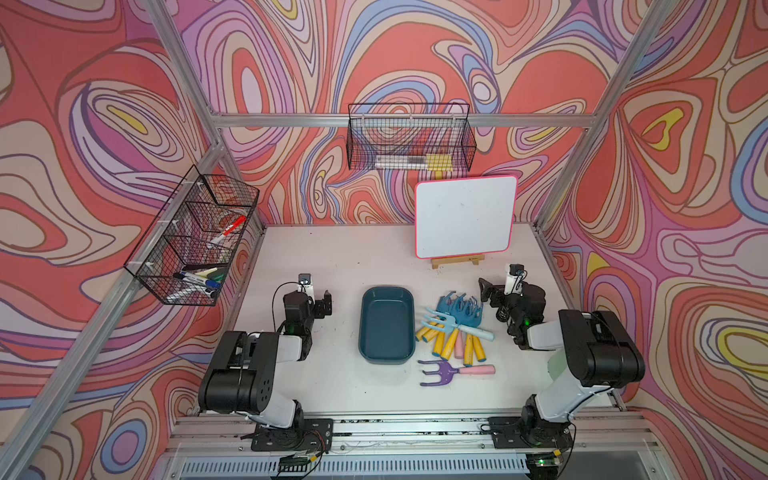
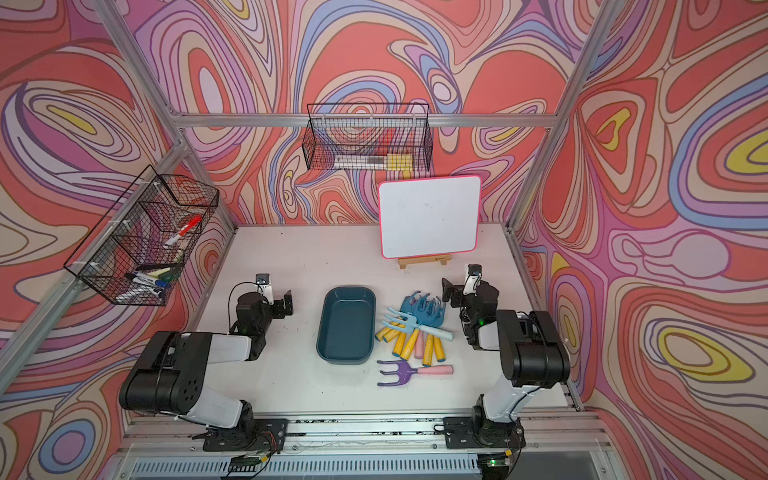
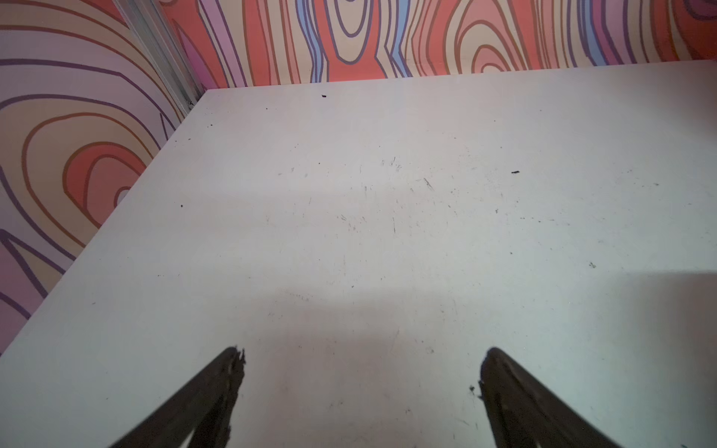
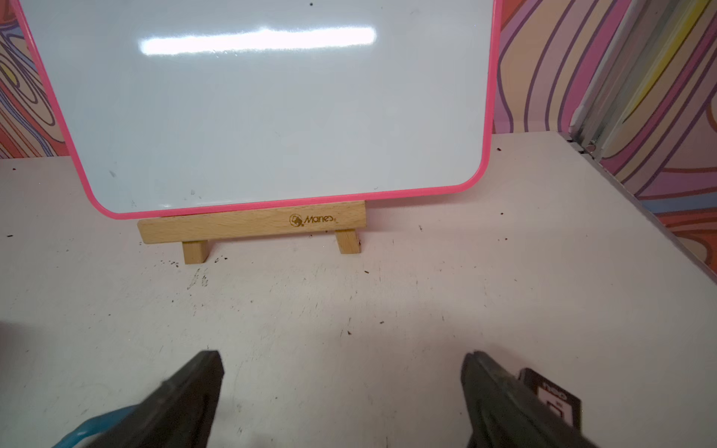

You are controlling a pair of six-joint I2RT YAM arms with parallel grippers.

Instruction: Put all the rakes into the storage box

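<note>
The storage box, a dark teal tray, stands empty in the middle of the table. To its right lies a heap of blue garden rakes with yellow and pink handles, a light blue rake across its top. In front of the heap, a purple rake with a pink handle lies apart, tines toward the box. My left gripper is open over bare table, left of the box. Open and empty too, my right gripper faces the whiteboard, just right of the heap.
A whiteboard on a wooden stand occupies the back right. Wire baskets hang at the left and at the back. Something small and black shows beside the right gripper's finger. The table's back left is free.
</note>
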